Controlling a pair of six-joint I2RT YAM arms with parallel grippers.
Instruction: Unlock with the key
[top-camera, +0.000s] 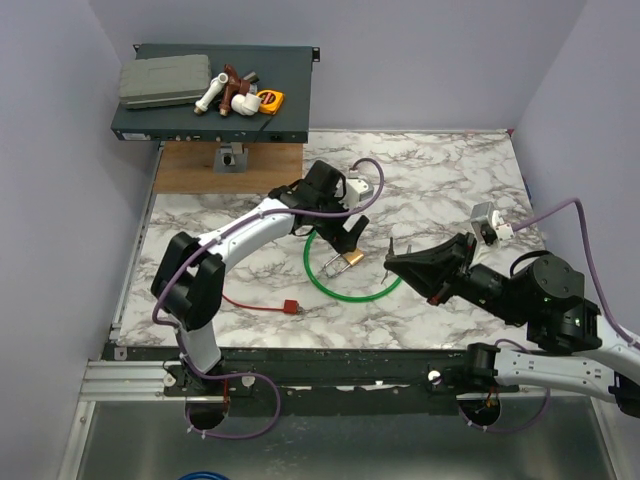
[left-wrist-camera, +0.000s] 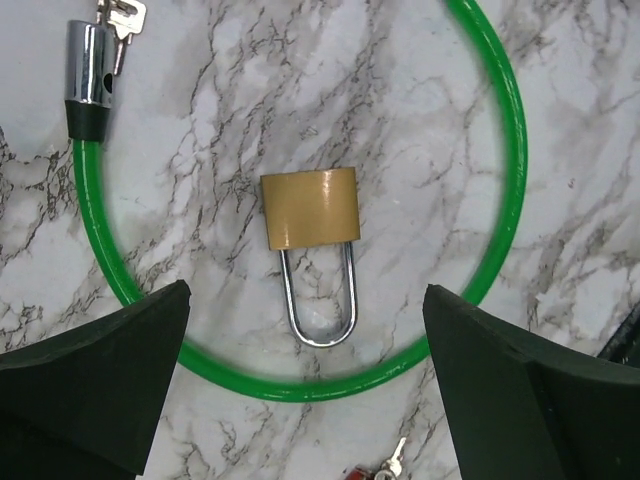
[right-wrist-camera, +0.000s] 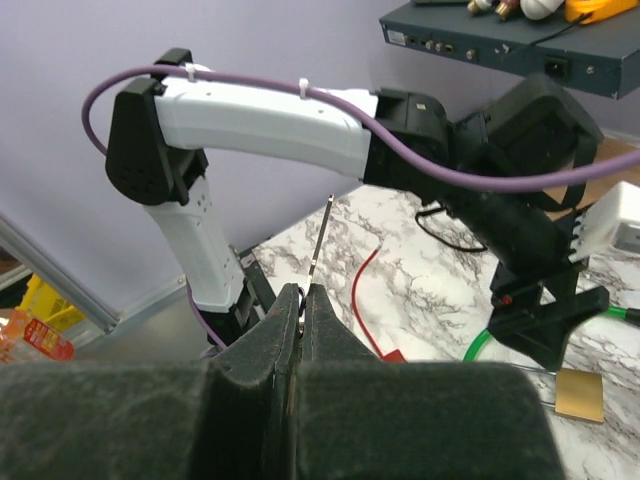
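Observation:
A brass padlock (left-wrist-camera: 310, 207) with a long steel shackle lies on the marble inside a green cable lock (left-wrist-camera: 509, 150), whose metal head (left-wrist-camera: 88, 70) has keys (left-wrist-camera: 126, 22) by it. My left gripper (top-camera: 350, 228) hangs over the padlock, open, its pads framing it in the left wrist view with nothing between. My right gripper (top-camera: 393, 262) is at the right, shut, with a thin upright metal piece (right-wrist-camera: 321, 240) at its tips; what exactly it is I cannot tell. Small keys (left-wrist-camera: 395, 458) show at the bottom of the left wrist view.
A red cable (top-camera: 260, 308) lies front left. A raised dark shelf (top-camera: 170, 123) at the back left carries a case and tools over a wooden board (top-camera: 180, 170). The marble at back right is clear.

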